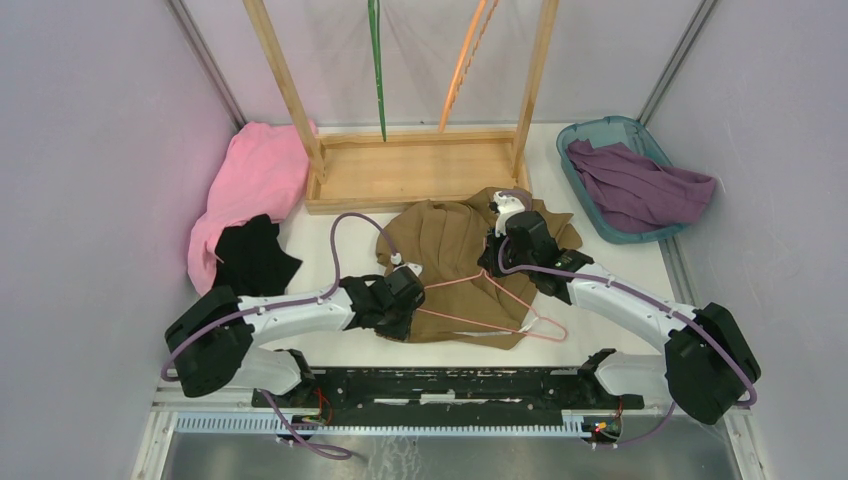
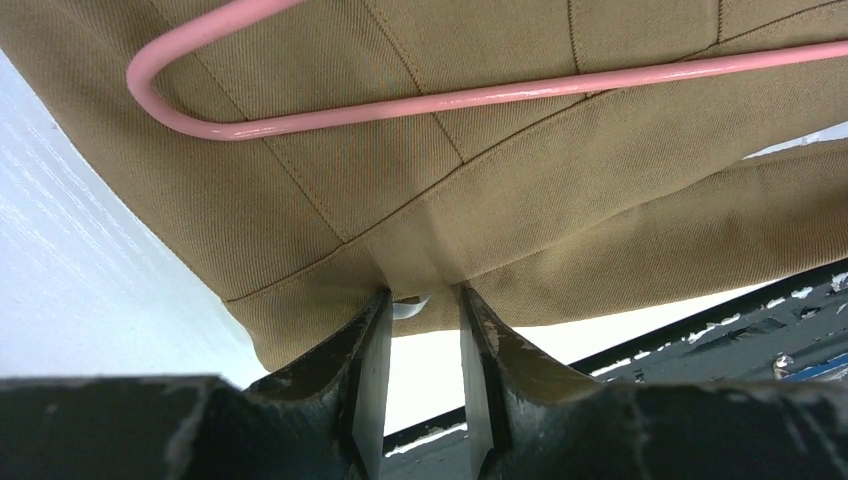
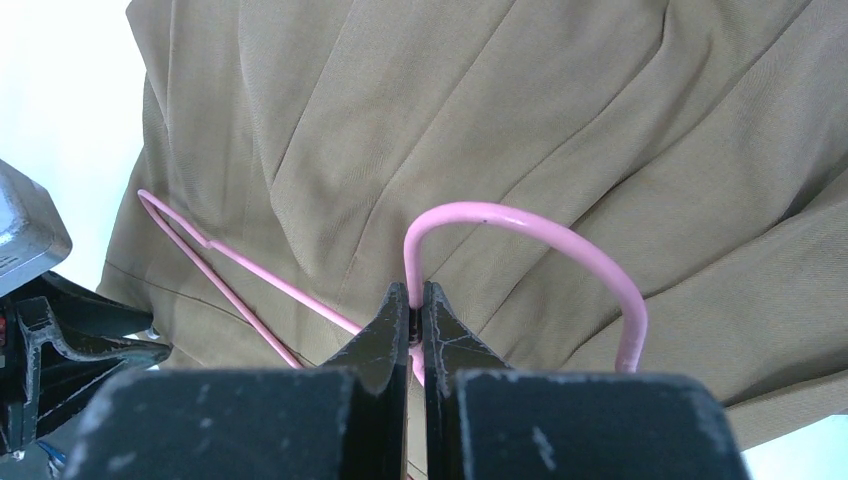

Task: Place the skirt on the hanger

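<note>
The olive-brown skirt (image 1: 445,240) lies spread on the white table, with a pink hanger (image 1: 500,328) on it. My right gripper is shut on the hanger near its curved hook. My left gripper is partly open over the skirt's waistband edge at the front; a thin pale sliver shows between its fingertips, and whether it pinches cloth is unclear. In the left wrist view a bent end of the hanger (image 2: 260,128) lies on the skirt above those fingers.
A wooden rack (image 1: 418,200) with green and orange hangers stands behind. Pink cloth (image 1: 245,170) and black cloth (image 1: 245,255) lie left; a teal basket (image 1: 580,185) with purple cloth is back right. Walls border both sides.
</note>
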